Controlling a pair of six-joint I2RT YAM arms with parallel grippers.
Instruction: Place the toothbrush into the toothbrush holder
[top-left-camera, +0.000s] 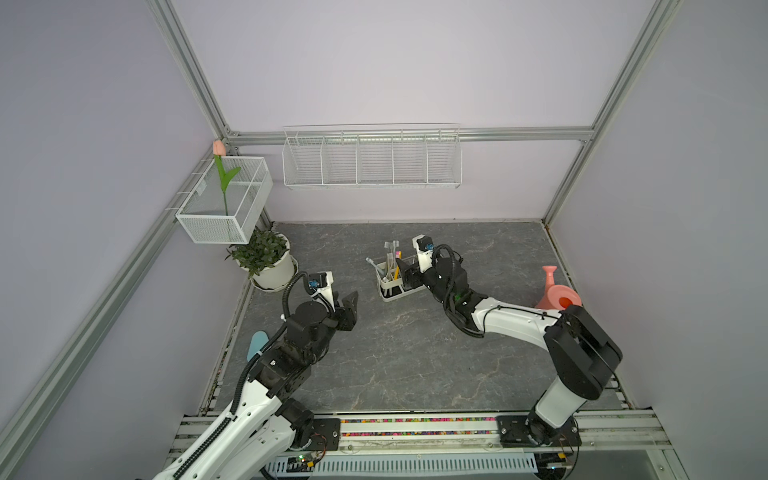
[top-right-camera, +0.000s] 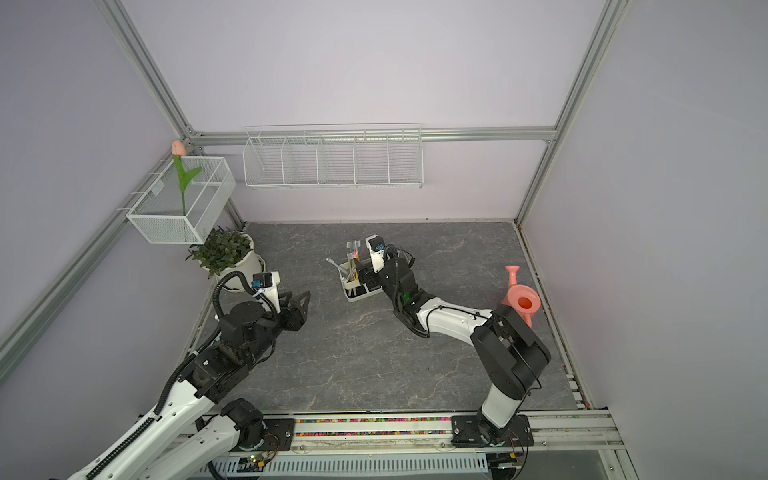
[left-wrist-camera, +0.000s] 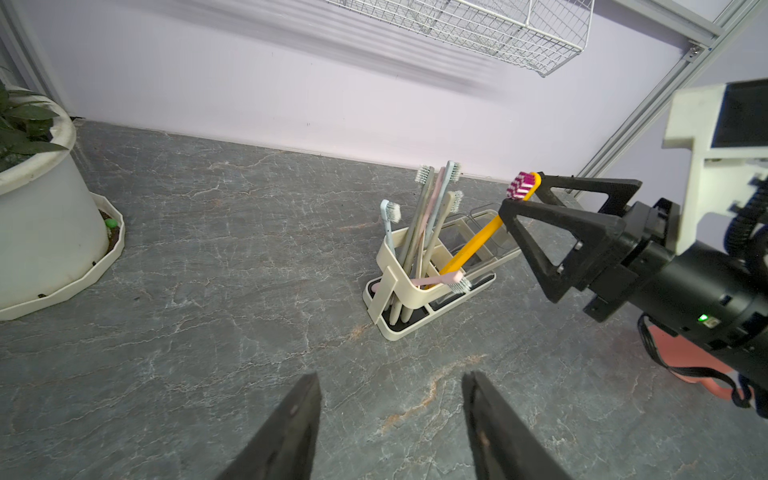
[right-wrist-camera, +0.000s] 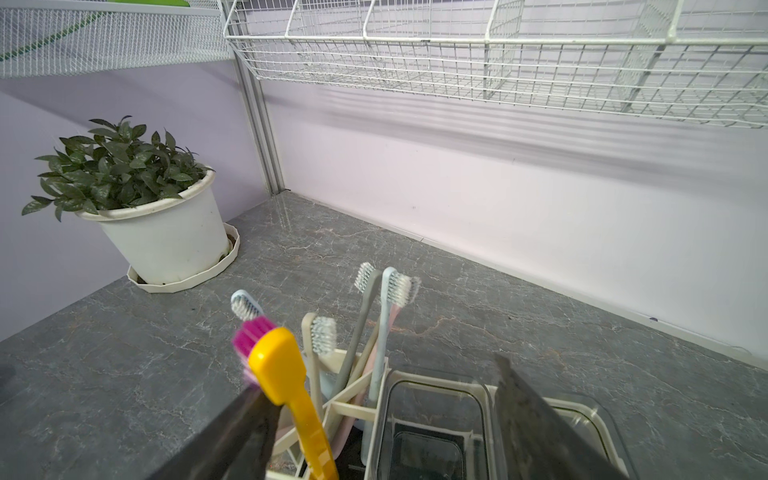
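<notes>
A yellow toothbrush (left-wrist-camera: 478, 240) with magenta bristles leans to the right in the cream toothbrush holder (left-wrist-camera: 384, 264), its lower end inside the rim. In the right wrist view the yellow toothbrush (right-wrist-camera: 300, 408) rises beside the left finger, not squarely between the fingers. My right gripper stands open, its fingers apart over the holder's clear compartments (right-wrist-camera: 432, 400). From the left wrist view, the brush's head overlaps the right gripper's fingertips; whether they touch cannot be told. My left gripper is open and empty, well to the front left of the holder.
Several other toothbrushes (right-wrist-camera: 382, 320) stand in the holder. A potted plant (right-wrist-camera: 168, 224) is at the back left, a pink watering can (top-left-camera: 560, 296) at the right. Wire baskets (top-left-camera: 372, 160) hang on the back wall. The front middle of the table is clear.
</notes>
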